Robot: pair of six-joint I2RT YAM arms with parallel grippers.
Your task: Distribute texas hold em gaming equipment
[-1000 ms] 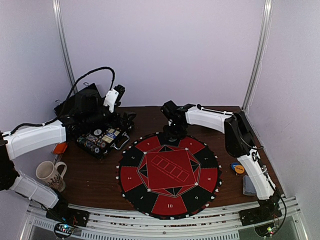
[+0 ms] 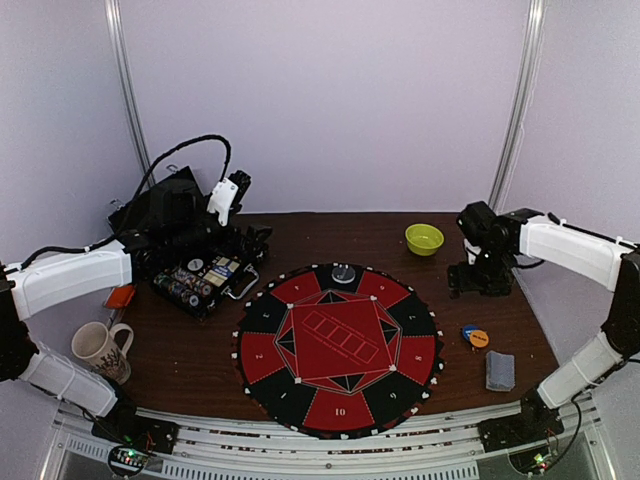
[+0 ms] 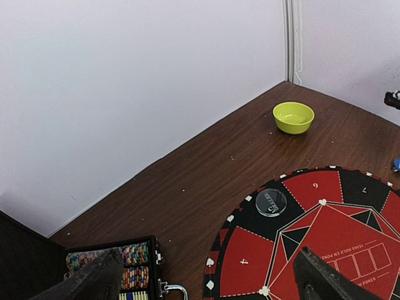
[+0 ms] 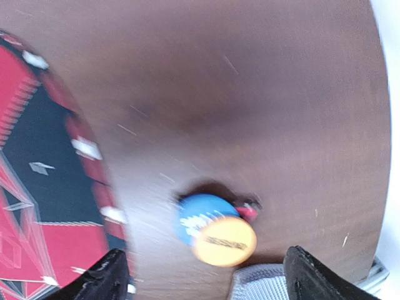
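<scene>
A clear dealer disc point(image 3: 270, 202) lies on the black sector at the far edge of the round red and black mat point(image 2: 336, 300). The blue button point(image 4: 199, 215) and the orange button point(image 4: 225, 241) overlap on the table right of the mat, with something small and red point(image 4: 247, 211) beside them. My right gripper is open above that side, nothing between its fingers. My left gripper stands open and empty over the chip case point(image 2: 202, 285), which holds rows of chips and cards.
A yellow-green bowl point(image 2: 424, 239) sits behind the mat at the right. A grey-blue box point(image 2: 500, 372) rests near the front right. At the left edge stand a white mug point(image 2: 102, 350) and an orange item point(image 2: 120, 297). Bare table lies behind the mat.
My right arm has swung from the mat's far edge to the right side of the table. The disc it covered now shows on the mat. The left arm has stayed put.
</scene>
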